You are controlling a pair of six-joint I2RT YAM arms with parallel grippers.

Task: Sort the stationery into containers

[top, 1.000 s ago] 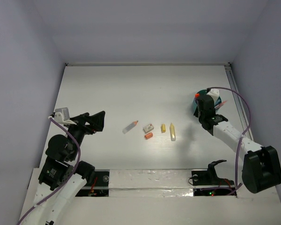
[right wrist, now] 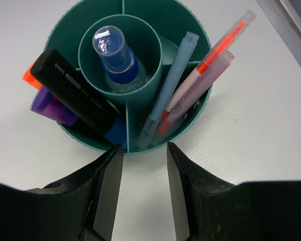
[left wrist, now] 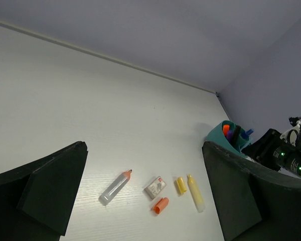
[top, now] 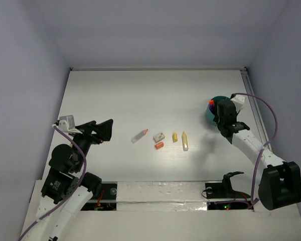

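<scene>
A teal divided holder [right wrist: 65,30] on the right of the table [top: 140,95] holds markers, pens and a bottle [right wrist: 118,55]. My right gripper is at its near rim, fingertips apart, nothing visible between them. Loose at mid-table lie a clear orange-tipped pen [top: 139,136], a small white block [top: 159,137], an orange cap [top: 159,145], a yellow cap [top: 175,137] and a yellow pen [top: 185,142]. My left gripper stands open at the left side, nothing between its fingers.
The back and middle of the table are mostly clear. Walls rise at the back and sides, and a metal rail [right wrist: 283,35] runs along the right edge, beside the holder.
The right arm moved slightly toward the right. The left arm and the loose items have not moved.
</scene>
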